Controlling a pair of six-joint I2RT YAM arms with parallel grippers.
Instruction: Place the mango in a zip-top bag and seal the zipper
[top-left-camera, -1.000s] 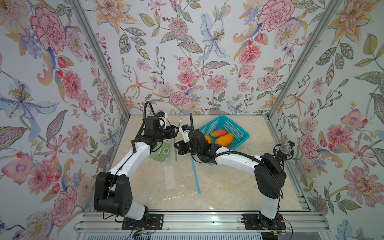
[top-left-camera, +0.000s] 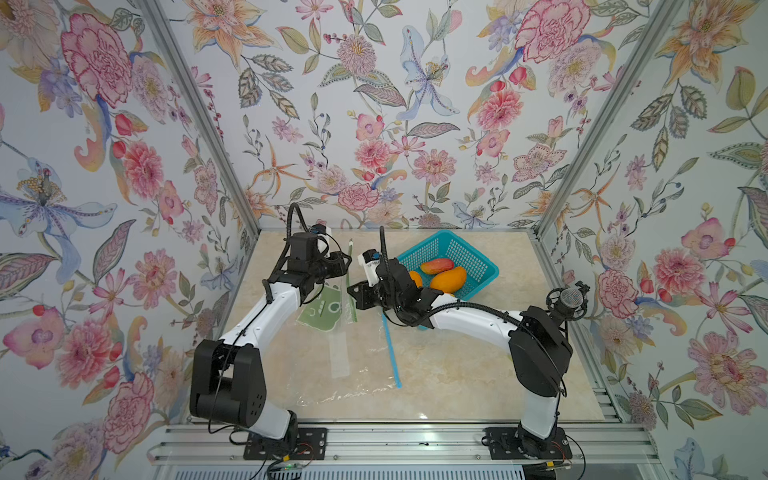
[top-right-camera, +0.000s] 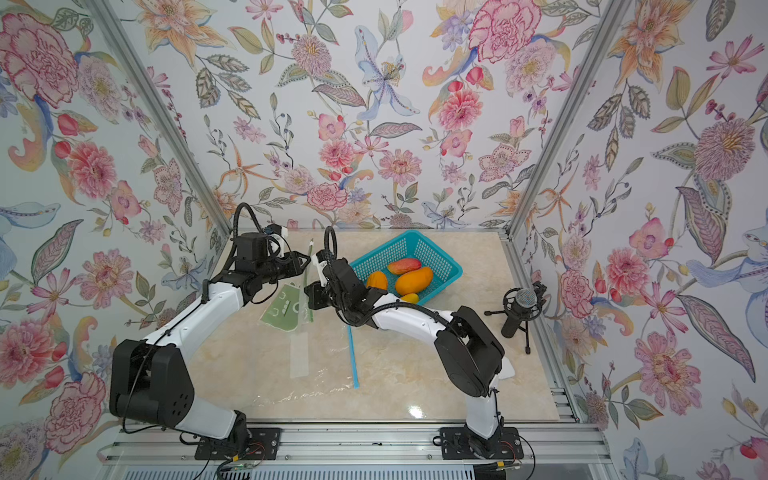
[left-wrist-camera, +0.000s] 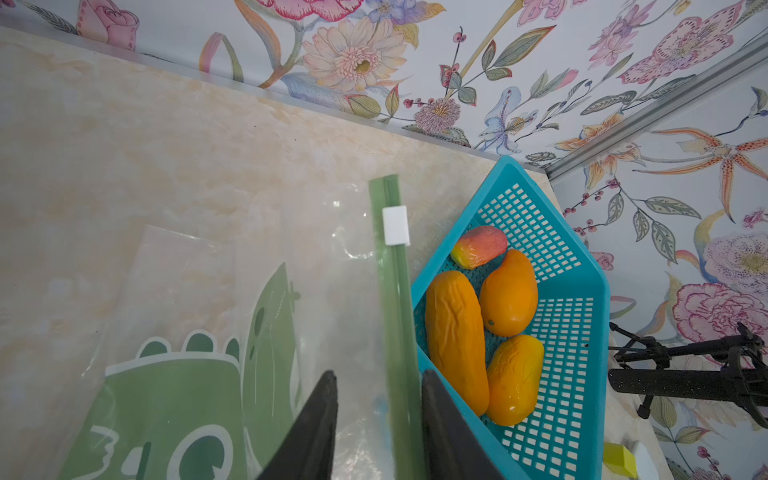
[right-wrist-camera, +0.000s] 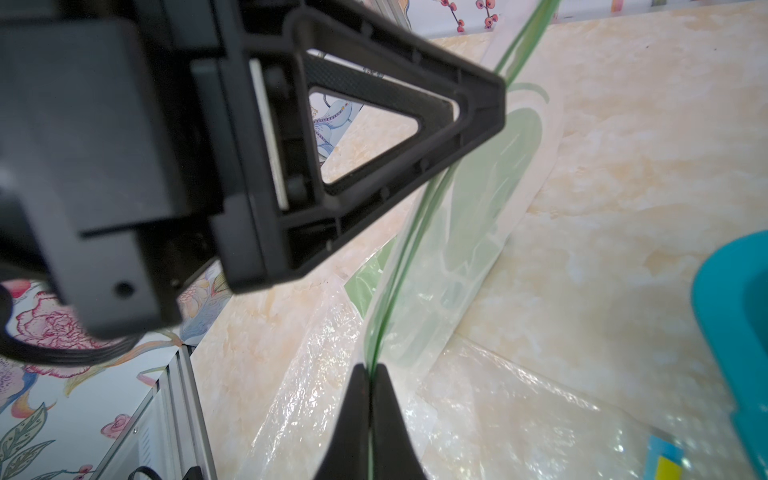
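A clear bag with green print (left-wrist-camera: 172, 400) is held up by its green zipper strip (left-wrist-camera: 390, 296), which has a white slider (left-wrist-camera: 395, 225) near its far end. My right gripper is shut on the strip's near part. Part open, my left gripper stands around the strip, which runs close to its right finger; firm contact cannot be told. In the right wrist view the left gripper's dark finger (right-wrist-camera: 472, 104) lies over the strip. The mangoes, among them a long orange one (left-wrist-camera: 456, 336), lie in the blue basket (left-wrist-camera: 592, 376); no fruit shows inside the bag.
Another clear bag with a blue zipper strip (top-left-camera: 390, 352) lies flat on the table nearer the front. A small black tripod (top-right-camera: 524, 308) stands at the right edge.
The left gripper has shifted slightly left, and the far end of the green strip has swung left with it. The right arm has stayed put.
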